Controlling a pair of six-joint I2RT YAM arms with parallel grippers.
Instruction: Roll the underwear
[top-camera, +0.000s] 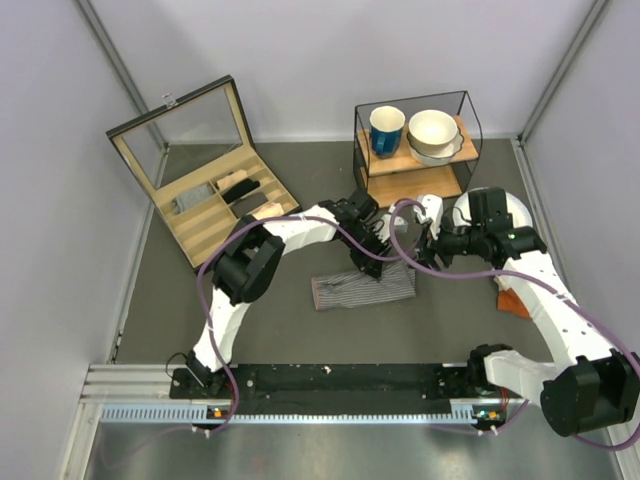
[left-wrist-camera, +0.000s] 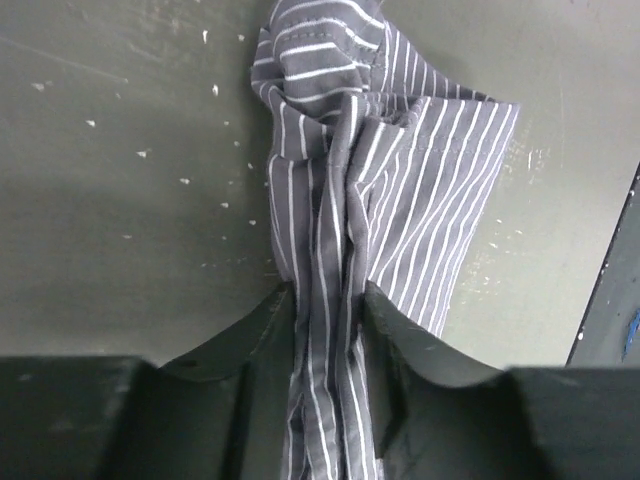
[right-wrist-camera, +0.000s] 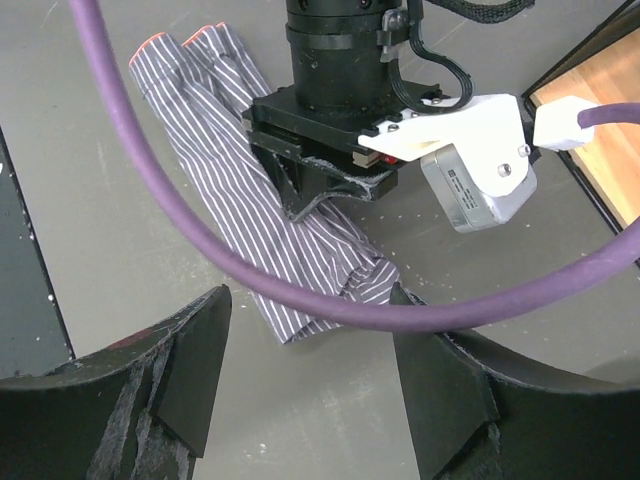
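The grey underwear (top-camera: 365, 288) with white stripes lies folded into a flat strip, an orange edge at its left end. Over its right half stands my left gripper (top-camera: 373, 268), pointing down. In the left wrist view, its fingers (left-wrist-camera: 270, 325) are drawn close on both sides of a bunched ridge of the striped cloth; how firmly they press cannot be told. My right gripper (top-camera: 428, 262) hovers just right of the cloth's right end. Its fingers (right-wrist-camera: 205, 345) are wide apart in the right wrist view, with nothing between them.
Behind stands a rack (top-camera: 405, 185) with a blue mug and white bowls. An open divided box (top-camera: 205, 225) holds rolled clothes at the left. A white plate (top-camera: 520, 210) and orange cloth (top-camera: 514, 302) lie at the right. Bare table (top-camera: 230, 335) stretches in front and to the left.
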